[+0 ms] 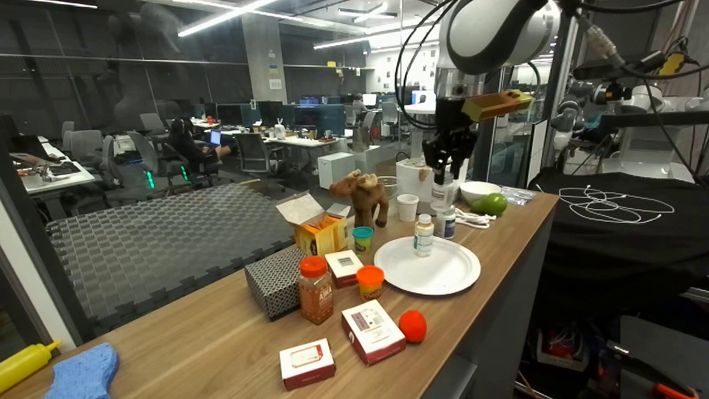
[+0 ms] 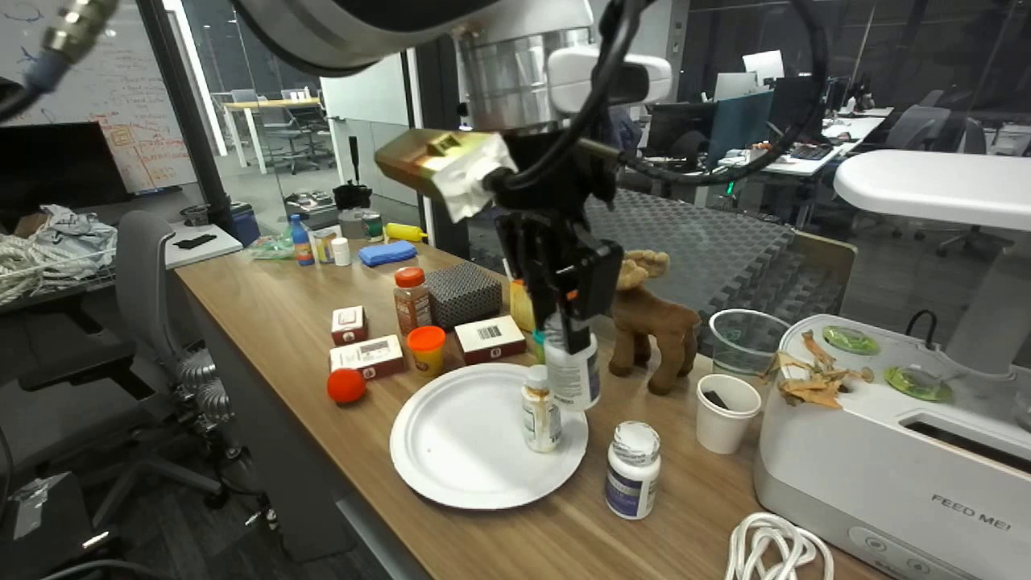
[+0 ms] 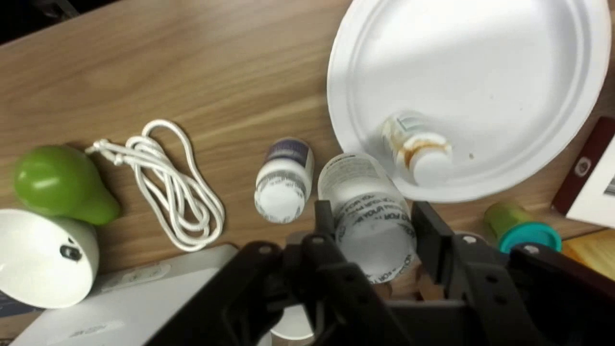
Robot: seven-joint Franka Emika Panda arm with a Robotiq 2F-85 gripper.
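Observation:
My gripper is shut on a white pill bottle (image 3: 377,245), gripped at its upper end with a printed seal band. In exterior view 2 that white pill bottle (image 2: 574,372) hangs upright off the table, close to the plate's rim. On the white plate (image 2: 449,449) stands a smaller bottle (image 2: 541,411) with a brown-stained neck; in the wrist view this smaller bottle (image 3: 412,144) is near the rim nearest the held one. A third bottle with a purple label (image 2: 633,474) rests on the table beside the plate.
White cord (image 3: 178,196), a green pear (image 3: 60,184) and a white bowl (image 3: 46,256) lie past the purple-label bottle. A plush moose (image 2: 662,329) and paper cup (image 2: 726,414) stand behind. Boxes, tubs and a red ball (image 2: 345,386) occupy the plate's other side. Most of the plate is bare.

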